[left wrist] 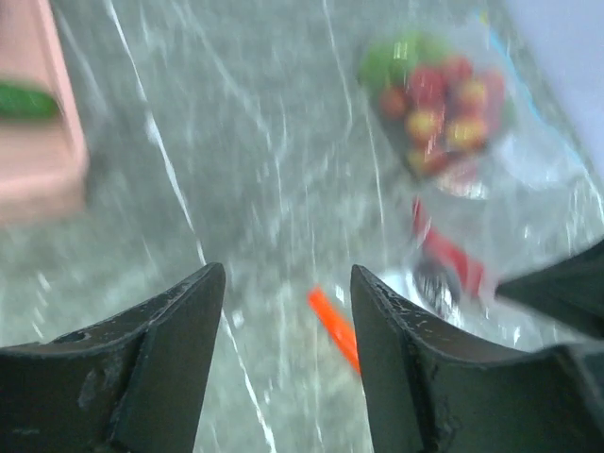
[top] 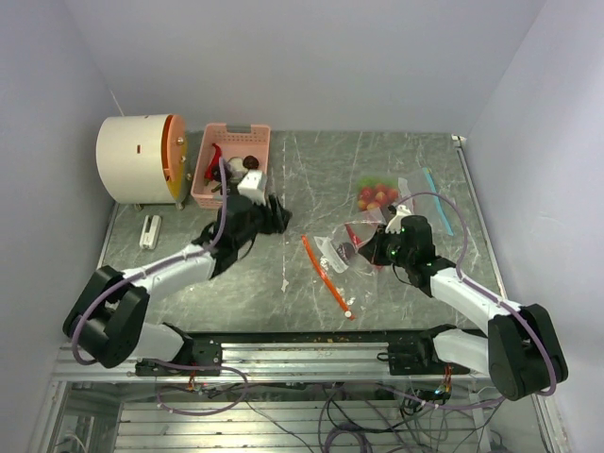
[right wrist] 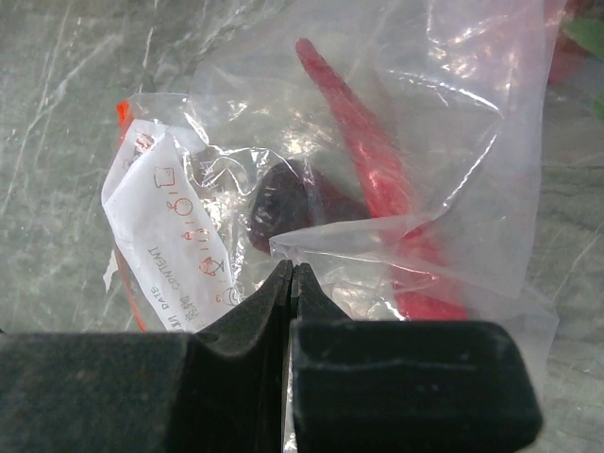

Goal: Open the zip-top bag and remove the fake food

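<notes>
The clear bag (right wrist: 330,123) lies on the grey table with a red pepper-shaped piece (right wrist: 368,151) and a dark rounded piece (right wrist: 280,206) inside. My right gripper is shut over it, its tips at a fold of film; whether film is pinched cannot be seen. An orange strip (top: 327,276) lies along the bag's left side. Left of the bag, my left gripper hangs apart from it, fingers apart and empty. The pink basket (top: 261,142) at the back left holds a red piece (top: 213,160) among other food.
Another clear bag with red and green food (top: 377,192) lies behind the first, beside a blue strip (top: 438,200). A white drum (top: 132,159) stands left of the basket, with a white remote-like object (top: 150,232) in front. The table's back middle is bare.
</notes>
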